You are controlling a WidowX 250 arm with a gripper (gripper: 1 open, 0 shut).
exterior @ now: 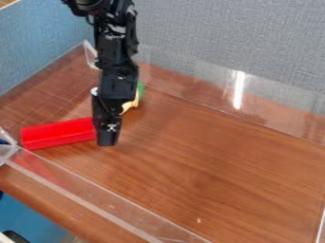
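Observation:
My black gripper (109, 127) hangs low over the wooden tray, just beside the right end of a red bar-shaped object (57, 134) lying at the left. Its fingers point down; the gap between them is hard to make out. Behind the gripper, partly hidden, is a small yellow and green item (135, 97).
Clear plastic walls (238, 95) edge the wooden floor (216, 171), with a clear corner piece at the left. The middle and right of the floor are empty. Grey and blue padded panels stand behind.

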